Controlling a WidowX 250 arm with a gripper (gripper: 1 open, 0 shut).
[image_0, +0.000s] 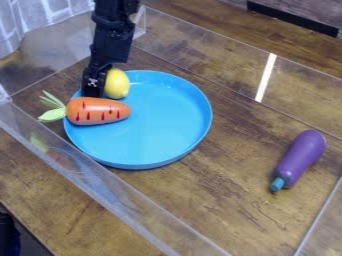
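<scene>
A blue plate (156, 133) holds an orange toy carrot (98, 112) with green leaves at its left side, and a yellow round object (116, 86) at its upper left. My black gripper (100, 78) reaches down from the top, low at the plate's upper left rim, beside and partly behind the yellow object. It is open; its fingertips are partly hidden by that object.
A purple toy eggplant (299, 159) lies on the wooden surface to the right. Clear walls edge the area at left and front. The wood at upper right is free, with a white strip on it.
</scene>
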